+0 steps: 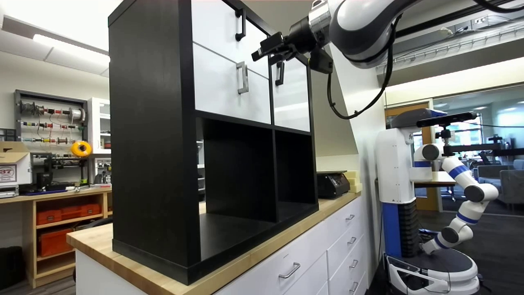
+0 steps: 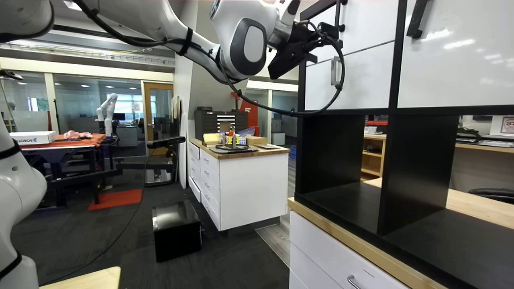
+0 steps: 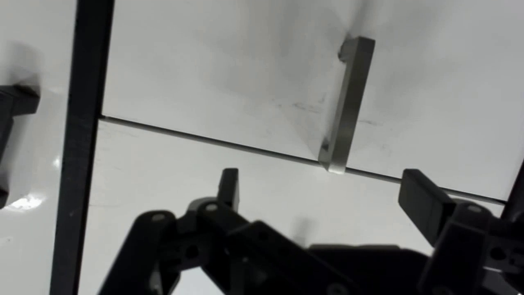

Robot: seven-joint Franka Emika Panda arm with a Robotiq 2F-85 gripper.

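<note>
A black shelf unit (image 1: 147, 123) has white door and drawer fronts in its upper half. A silver bar handle (image 1: 242, 78) stands upright on the lower white panel of the left section. My gripper (image 1: 265, 55) hangs in front of this section, apart from the panels. In the wrist view, the silver handle (image 3: 351, 108) appears above the gripper, toward the right finger (image 3: 425, 204). The fingers are wide open with nothing between them. The arm's wrist hides part of the gripper in exterior view 2, near the silver handle (image 2: 335, 71).
A black handle (image 1: 240, 24) is on the upper left panel; another black handle (image 1: 279, 73) is on the right door. The open compartments (image 1: 238, 169) below look empty. An arm cable (image 2: 308, 114) loops beneath the wrist. White drawers (image 1: 299, 268) lie under the wooden counter.
</note>
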